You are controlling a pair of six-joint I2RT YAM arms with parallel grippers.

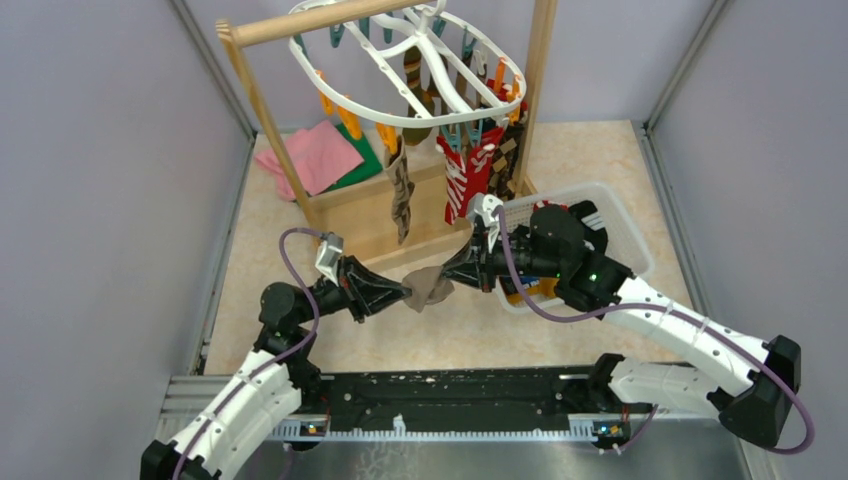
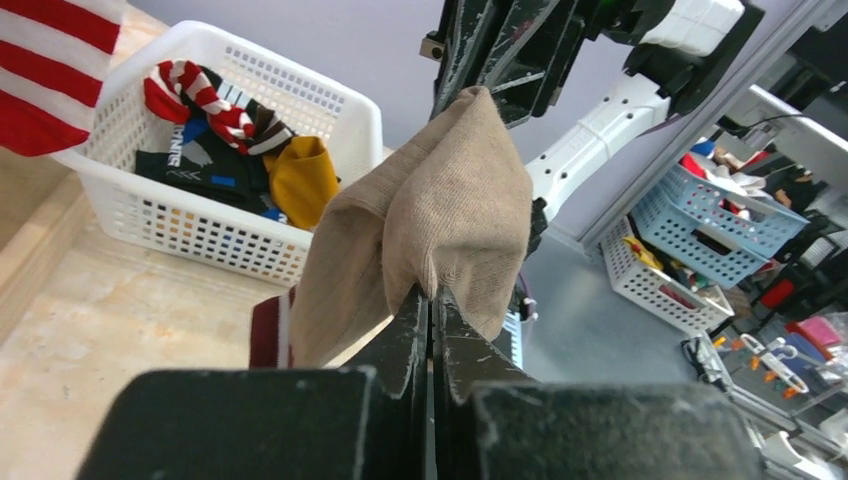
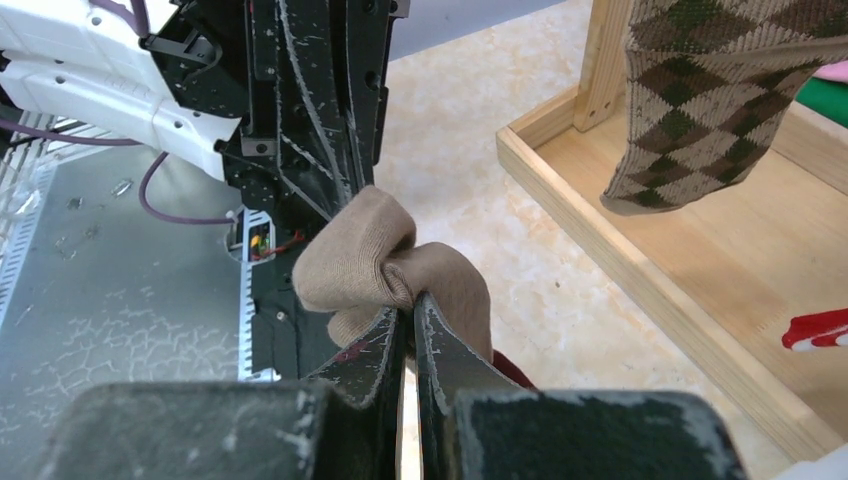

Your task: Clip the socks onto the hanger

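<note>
Between my grippers, in front of the rack, a taupe sock (image 1: 428, 286) is held in the air, with a maroon striped part showing in the left wrist view. My left gripper is shut on one side of it, and my right gripper is shut on the other. Above, the white oval hanger (image 1: 365, 109) carries orange and teal clips, with a brown-and-green argyle sock (image 1: 400, 185), a red-and-white sock (image 1: 465, 185) and another argyle sock (image 3: 700, 120) hanging from it.
A white basket (image 1: 625, 240) of socks stands at the right, behind my right arm. The wooden frame's base tray (image 3: 630, 262) lies under the hanger. Pink (image 1: 300, 160) and green cloths lie at the back left. The front of the tabletop (image 1: 470, 340) is clear.
</note>
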